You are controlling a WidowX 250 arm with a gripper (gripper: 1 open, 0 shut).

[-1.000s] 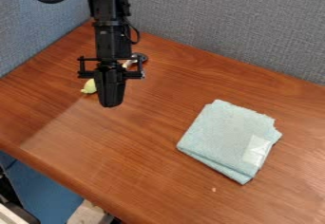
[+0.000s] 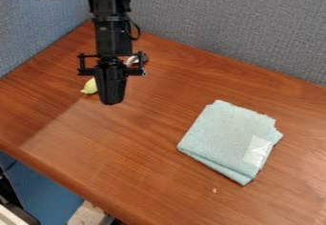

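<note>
My black gripper (image 2: pixel 111 88) hangs over the left-middle of the wooden table, pointing down; I cannot tell whether it is open or shut. Behind it a small yellow-green object (image 2: pixel 90 86) lies on the table, partly hidden by the gripper, and a small dark and light object (image 2: pixel 135 61) sits farther back, also partly covered. A folded pale blue cloth (image 2: pixel 223 138) lies flat on the right, apart from the gripper.
The wooden table (image 2: pixel 121 157) is clear in the middle and front. Grey padded walls (image 2: pixel 242 24) bound it at the back and left. The table's front-left edge drops to a blue floor.
</note>
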